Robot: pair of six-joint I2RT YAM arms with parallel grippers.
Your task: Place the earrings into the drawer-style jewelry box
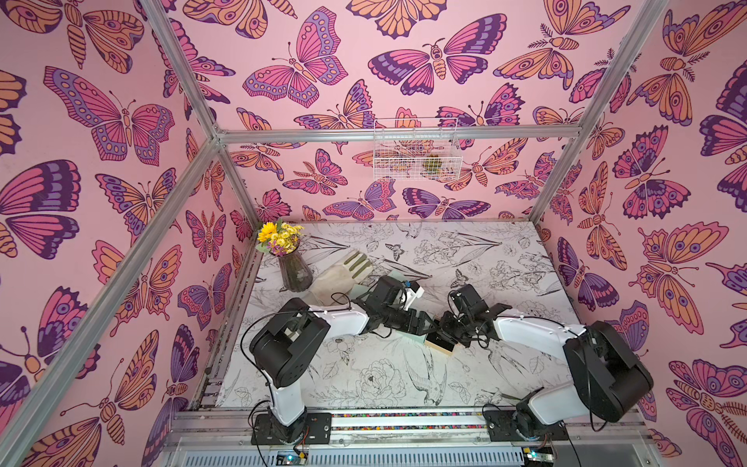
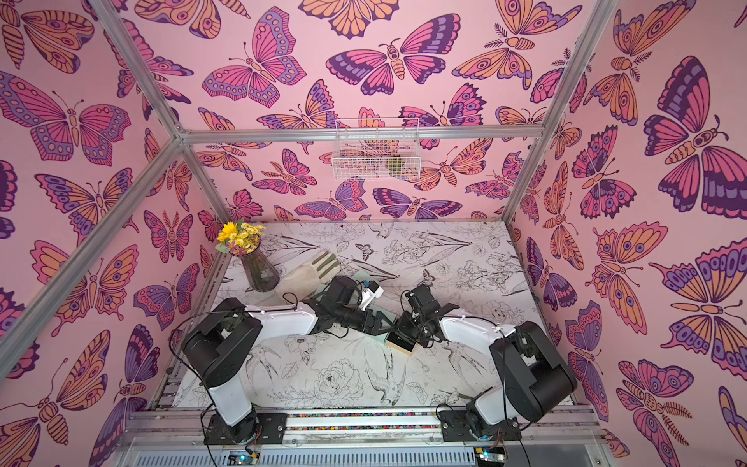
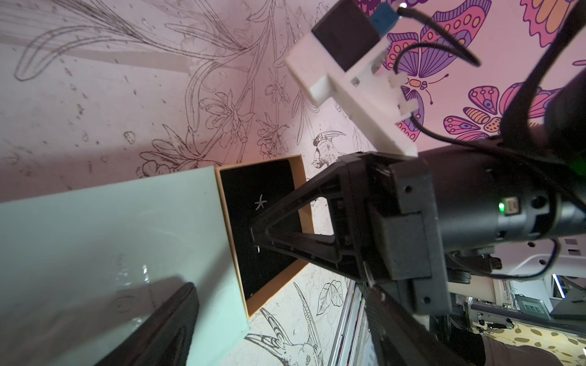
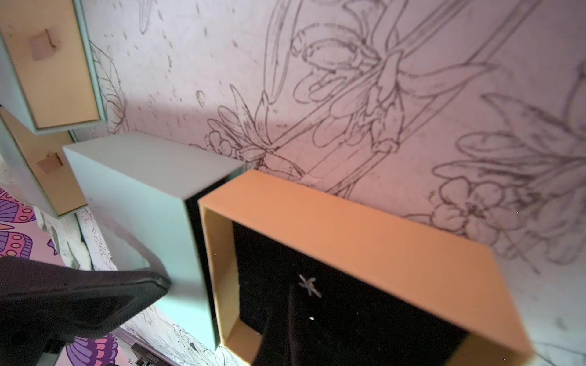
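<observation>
The mint-green jewelry box (image 3: 110, 244) lies with its tan-sided drawer (image 4: 366, 231) slid out, lined with a black pad (image 3: 268, 183). On that pad rests a small silver star-shaped earring (image 4: 310, 285). A tiny bright spot (image 4: 312, 317) shows beside it, too small to identify. My right gripper is shut, its tips down in the drawer near the star; nothing clearly shows between them. Over the mint box my left gripper (image 1: 422, 322) stands open, its blurred fingers (image 3: 164, 326) apart and empty.
Two more mint-edged, tan pieces (image 4: 58, 73) with small tabs lie beyond the box. A glove-like cloth (image 1: 334, 281) and flower vase (image 1: 295, 271) are at the back left. The right side of the table is clear.
</observation>
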